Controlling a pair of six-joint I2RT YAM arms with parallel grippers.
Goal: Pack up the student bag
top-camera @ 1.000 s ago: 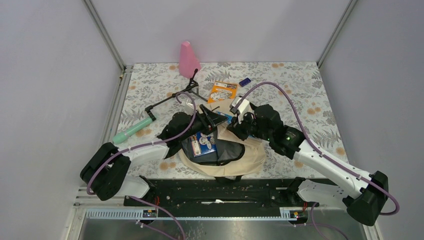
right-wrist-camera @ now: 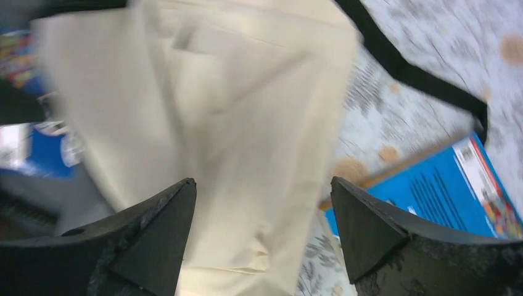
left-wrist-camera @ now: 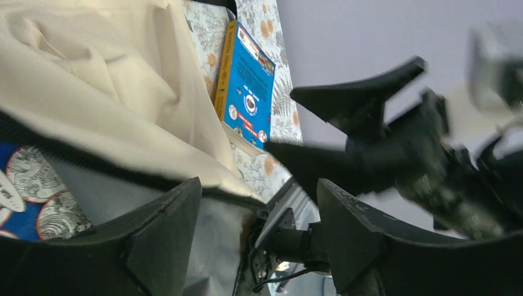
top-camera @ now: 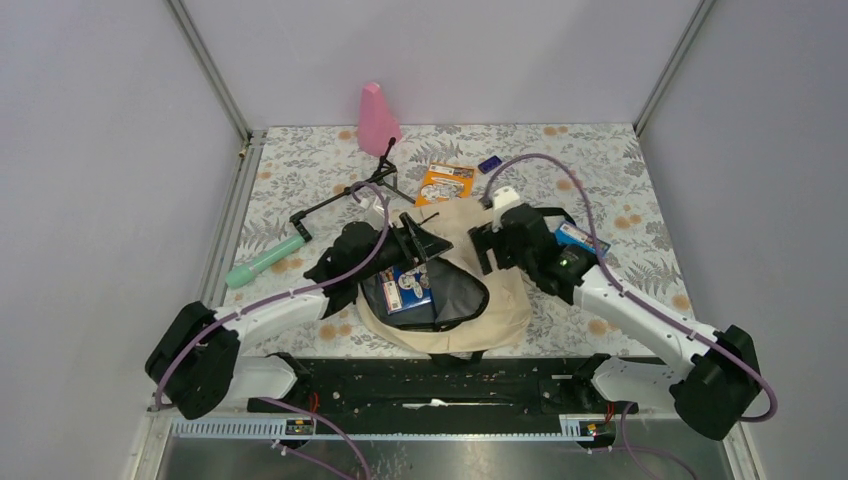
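Observation:
A beige bag (top-camera: 500,310) lies open at the table's front, with a blue patterned book (top-camera: 405,288) inside its dark compartment (top-camera: 455,295). A second blue book (left-wrist-camera: 245,86) lies to the bag's right, also visible as a blue cover (right-wrist-camera: 425,185). My left gripper hangs over the compartment, open, nothing seen between its fingers. My right gripper is open above the beige fabric, left of the second book; that view is blurred.
Behind the bag lie an orange book (top-camera: 446,180) and a small dark blue item (top-camera: 489,164). A pink object (top-camera: 376,120), a black stand (top-camera: 340,195) and a green cylinder (top-camera: 262,264) stand or lie at left and back. The right table side is clear apart from the second blue book.
My right gripper has moved back from my left one, and the blue book that was beneath it now shows farther right, with the bag's fabric shifted. The left arm has moved slightly.

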